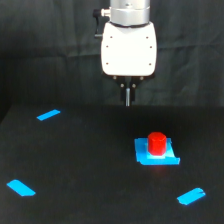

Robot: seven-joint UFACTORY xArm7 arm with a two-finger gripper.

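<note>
A small red object (pixel 157 143) with a rounded top stands on a light-blue square (pixel 171 159) right of centre on the dark table. My gripper (pixel 127 103) hangs under the white arm, up and to the left of the red object and well apart from it. Its thin dark fingers are close together and too small to show whether they are open or shut. I see no object held below them.
Blue strips lie flat on the table at the far left (pixel 48 114), the near left (pixel 20 187) and the near right (pixel 191 196). The black table between them is bare. A dark curtain (pixel 50 60) hangs behind.
</note>
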